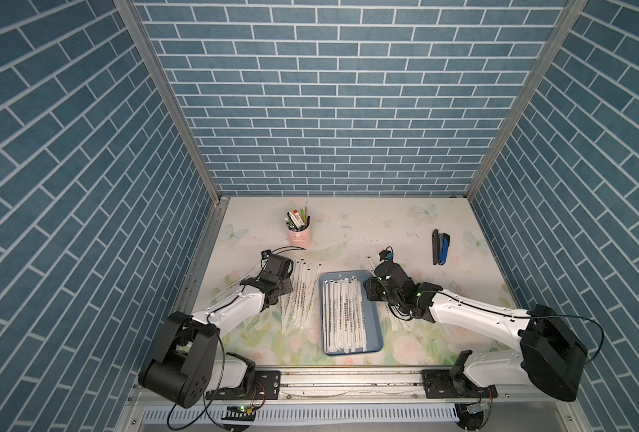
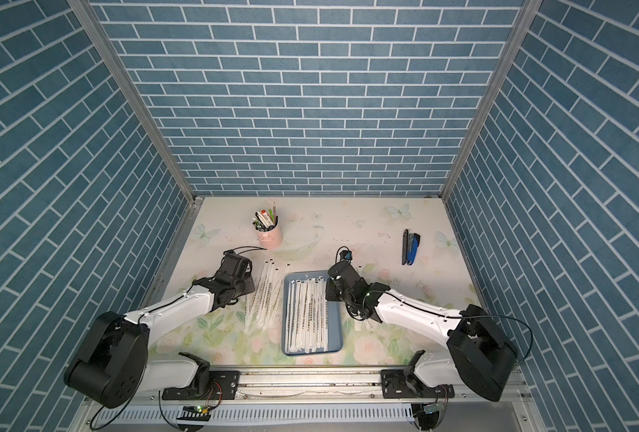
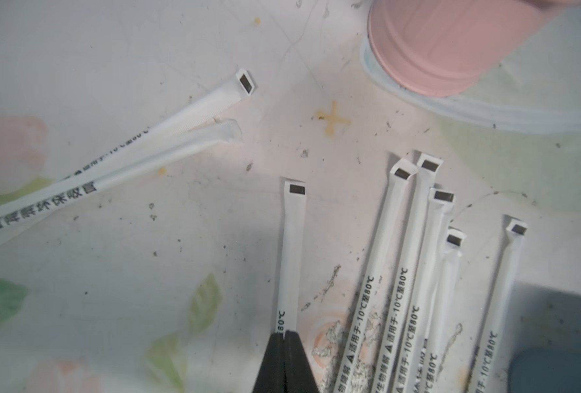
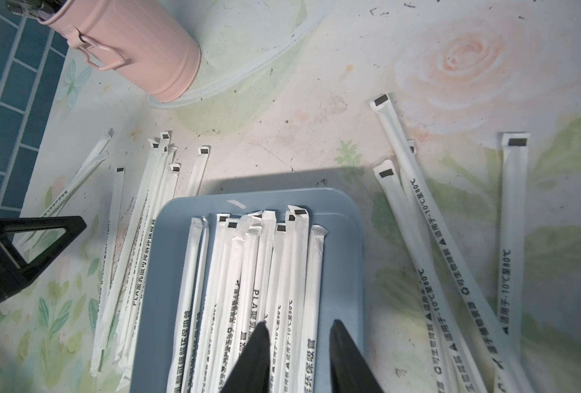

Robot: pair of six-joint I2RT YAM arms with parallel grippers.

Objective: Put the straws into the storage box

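Observation:
The blue-grey storage box (image 4: 337,281) holds a row of white paper-wrapped straws (image 4: 297,262), with a bare strip along its right side. Above that row hangs my right gripper, its fingers apart and nothing between them. My left gripper is shut with no straw held; its tips overlap a single straw (image 3: 291,249) in the left wrist view, and whether they touch it I cannot tell. A bunch of straws (image 3: 405,262) lies between that one and the box, and a few others (image 3: 107,160) lie farther left. More loose straws (image 4: 447,262) rest right of the box.
A pink pen cup (image 1: 300,236) stands behind the left straws. At the back right lies a blue and dark stapler (image 1: 442,248). The table's back middle (image 1: 377,223) is clear.

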